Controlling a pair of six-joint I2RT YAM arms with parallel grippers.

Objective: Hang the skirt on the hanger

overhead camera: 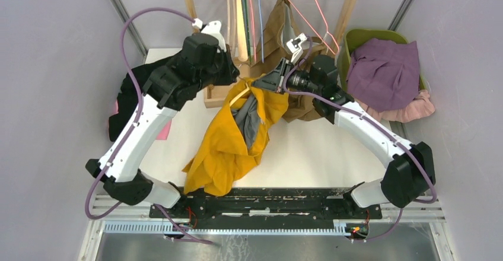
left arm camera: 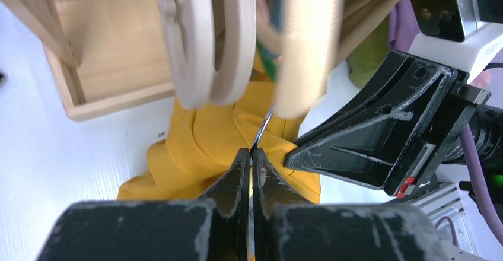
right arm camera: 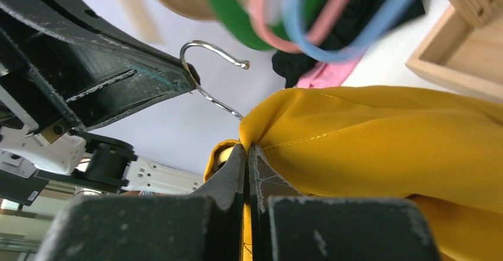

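A yellow skirt (overhead camera: 222, 154) with grey lining hangs from both arms around a light wooden hanger (overhead camera: 239, 95), its lower part toward the front of the table. In the left wrist view my left gripper is shut on the hanger's metal hook stem. My right gripper is shut at the skirt's top edge beside the hook (right arm camera: 216, 53); yellow cloth shows at its fingertips.
Hangers (overhead camera: 242, 18) on a wooden rack hang just above and behind both grippers. A brown garment (overhead camera: 279, 29) hangs there too. Black cloth (overhead camera: 127, 113) lies left; a green bin (overhead camera: 353, 41) stands right.
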